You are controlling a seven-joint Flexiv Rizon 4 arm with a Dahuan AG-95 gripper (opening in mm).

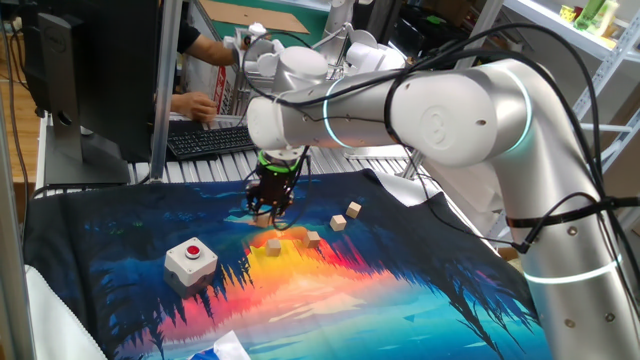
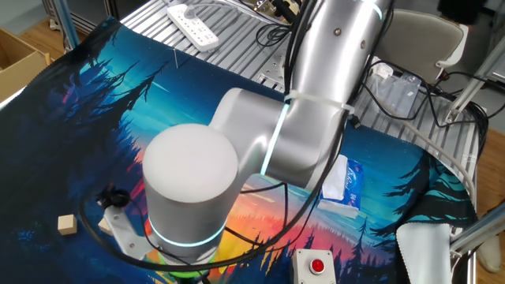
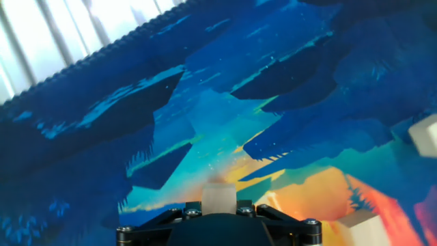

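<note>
In the wrist view a small pale wooden block [image 3: 219, 195] sits between the fingertips of my gripper, which looks shut on it. Seen from exterior view 1, the black gripper [image 1: 268, 208] hangs over the far part of the printed cloth, and the block at its tips is blurred. Several similar cubes rest on the cloth: a near cube [image 1: 274, 247], a second cube [image 1: 313, 240], a third cube [image 1: 338, 223] and a far cube [image 1: 353, 209]. The arm hides the gripper's fingers in exterior view 2.
A white box with a red button [image 1: 191, 264] stands left of the cubes. At the front edge lies a blue and white packet [image 2: 344, 188]. Behind the cloth are a keyboard [image 1: 208, 141] and a monitor [image 1: 88, 90]; a person's hand [image 1: 195, 106] rests near the keyboard. The cloth's front middle is open.
</note>
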